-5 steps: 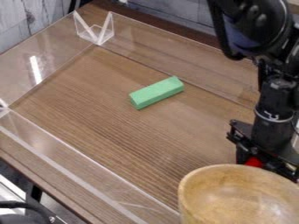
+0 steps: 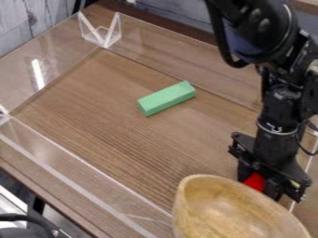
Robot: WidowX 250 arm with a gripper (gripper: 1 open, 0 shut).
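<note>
My black gripper is low at the lower right, just behind the rim of a large tan bowl at the bottom edge. It is shut on a red object, mostly hidden by the fingers and the bowl's rim. A green block lies on the wooden table, well up and left of the gripper.
A clear plastic holder stands at the back left. The middle and left of the table are largely bare. The table's edges show at the top and at the lower left.
The gripper has moved left with the red object, which now shows behind the bowl's rim. The bowl appears shifted a little left. The green block is unmoved.
</note>
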